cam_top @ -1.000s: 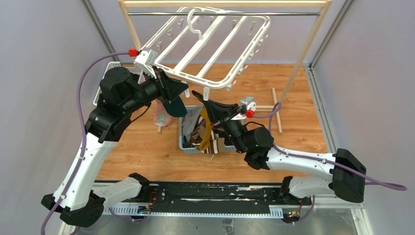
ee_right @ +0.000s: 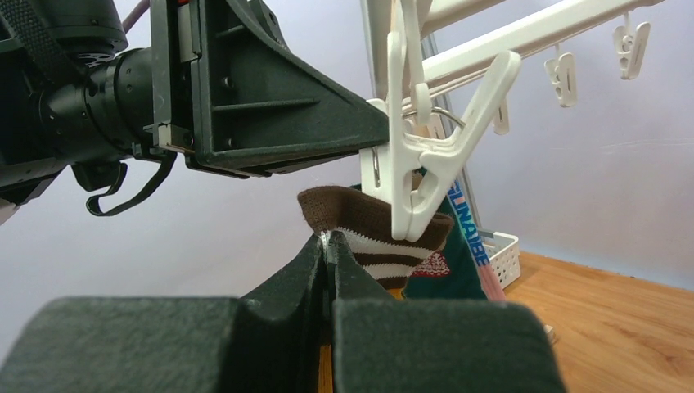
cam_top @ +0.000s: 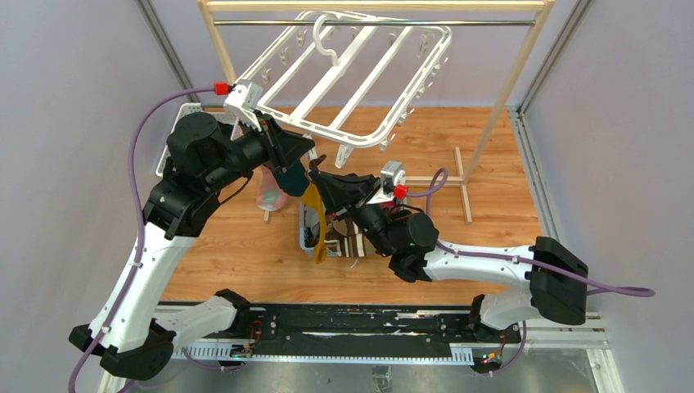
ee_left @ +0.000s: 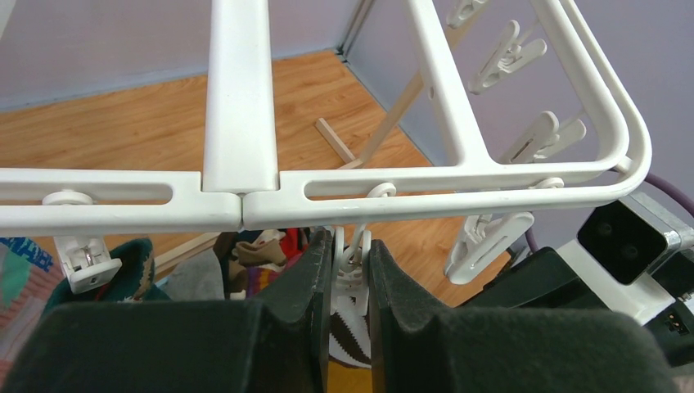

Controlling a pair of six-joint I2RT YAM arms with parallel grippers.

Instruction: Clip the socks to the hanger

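A white hanger with clips hangs from a metal rail. My left gripper is shut on a clip on the hanger's front edge. Below that, a brown-and-white striped sock with a yellow part is pinched by its edge in my right gripper, which is shut. The sock's top reaches across to the clip's lower ends; whether it lies between the clip's jaws or only behind one, I cannot tell. In the top view the sock's yellow part dangles between the two grippers.
A dark green sock hangs left of the clip, and a pink item shows beyond it. Under the grippers stands a blue basket of socks. A white basket is at left. Wooden floor lies clear at right.
My right gripper has moved left and in toward the left gripper's clip, carrying the striped sock, which now hangs closer to it. The left arm and hanger look unmoved.
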